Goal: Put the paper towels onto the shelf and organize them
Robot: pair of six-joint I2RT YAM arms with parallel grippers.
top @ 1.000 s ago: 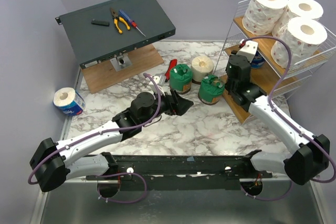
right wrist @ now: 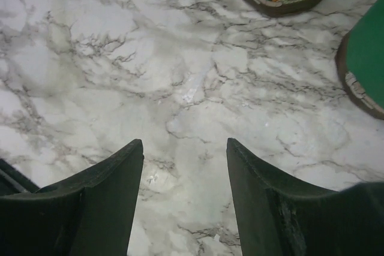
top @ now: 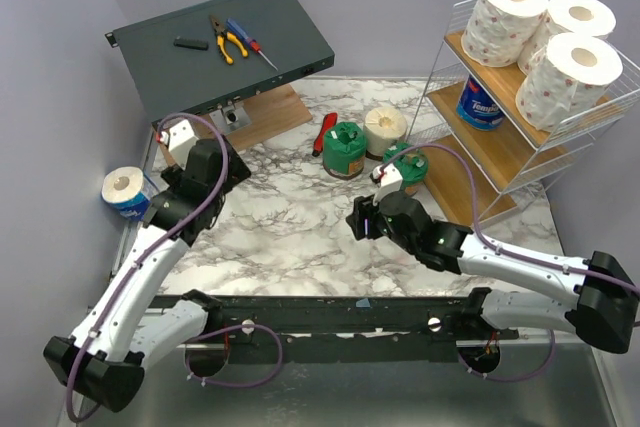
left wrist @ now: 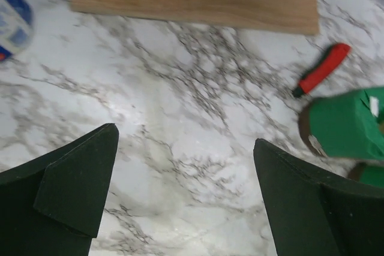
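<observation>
Three white paper towel rolls (top: 572, 59) stand on the top board of the wire shelf (top: 482, 139), and a blue-wrapped roll (top: 480, 107) is on the board below. On the marble table are a green-wrapped roll (top: 344, 148), a second green roll (top: 412, 165) partly behind my right arm, and a cream roll (top: 384, 129). Far left stands another blue-wrapped roll (top: 125, 192). My left gripper, to the right of that roll, is open and empty. Over bare table, in front of the green rolls, my right gripper stands open, nothing between its fingers.
A dark raised panel (top: 222, 52) holding pliers (top: 228, 40) and a screwdriver (top: 250, 42) overhangs a wooden board (top: 270, 115) at the back left. A red-handled tool (top: 324, 134) lies beside the green roll. Mid-front table is clear.
My left arm has swung from mid-table leftward, near the far-left blue roll. My right arm has withdrawn from the shelf, passing the second green roll, to the table's middle. The rolls look unmoved.
</observation>
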